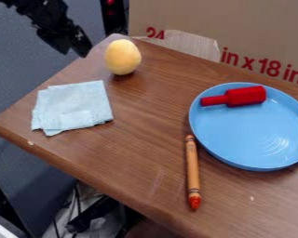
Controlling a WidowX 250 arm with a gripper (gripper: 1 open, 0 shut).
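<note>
My black gripper (72,45) hangs in the air at the upper left, above and left of a yellow egg-shaped object (123,57) near the back of the wooden table; whether it is open or shut is unclear. A folded pale blue cloth (72,107) lies at the left. A red cylinder with a handle (238,96) rests on a blue plate (249,135) at the right. An orange crayon (193,172) lies left of the plate, toward the front.
A cardboard box (220,37) stands along the back of the table (133,172). The middle of the tabletop is clear. Grey floor shows at the left.
</note>
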